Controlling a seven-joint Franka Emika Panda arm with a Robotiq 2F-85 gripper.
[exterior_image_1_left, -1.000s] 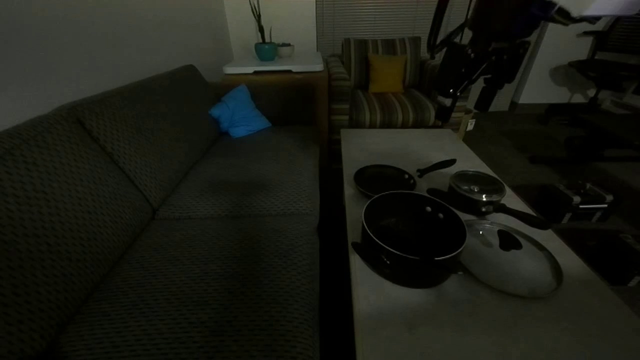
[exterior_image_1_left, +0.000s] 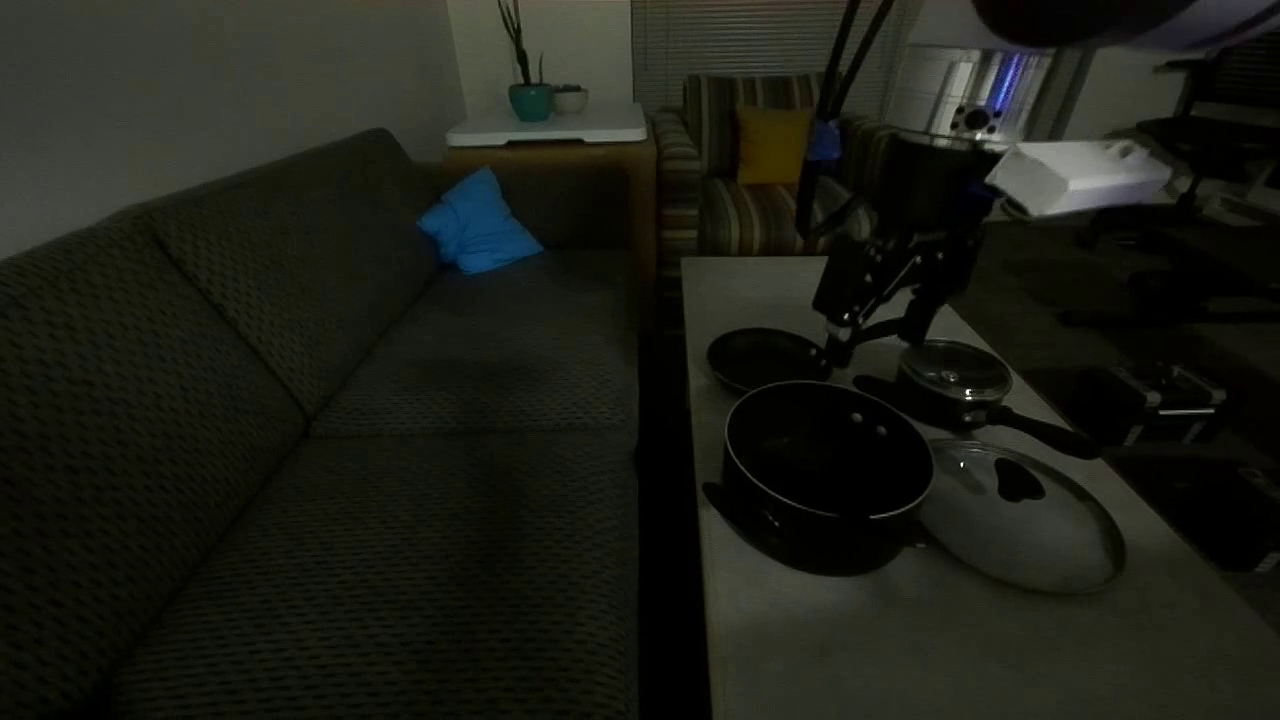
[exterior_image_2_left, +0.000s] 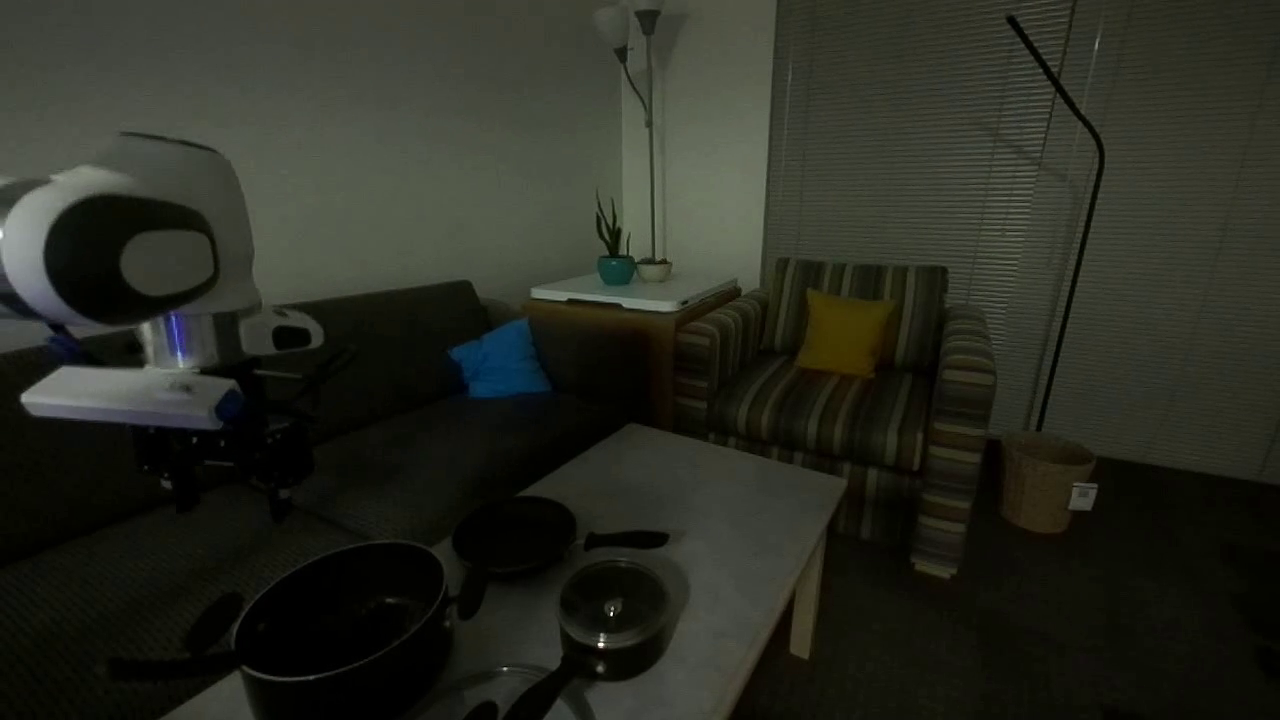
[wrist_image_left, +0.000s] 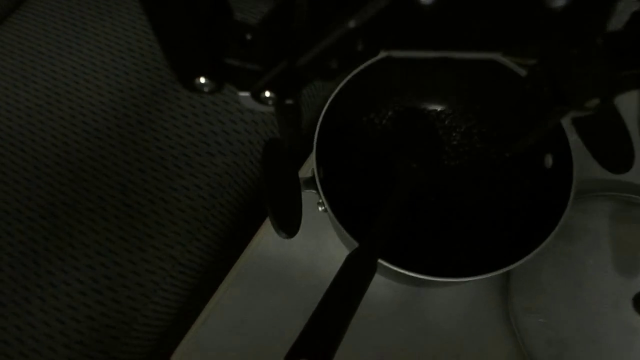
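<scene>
My gripper (exterior_image_2_left: 232, 494) is open and empty, its fingers spread apart, hanging above the table's sofa side in exterior view 2. A large black pot (exterior_image_1_left: 828, 540) stands uncovered on the table. Seen from the wrist, the pot (wrist_image_left: 444, 279) lies below the gripper, and a long dark handle (wrist_image_left: 336, 303) slants across its near rim; its inner end is lost in the dark. Behind the pot is a black frying pan (exterior_image_2_left: 516, 536). A small saucepan (exterior_image_2_left: 614, 612) has its glass lid on. The large glass lid (exterior_image_1_left: 1032, 528) rests flat beside the pot.
A dark sofa (exterior_image_1_left: 480, 540) runs along its left side. Beyond the far end stands a striped armchair (exterior_image_2_left: 828, 414). The room is dim.
The arm has come down and toward the table in exterior view 1, and now covers part of the frying pan's handle there. The cookware has not moved.
</scene>
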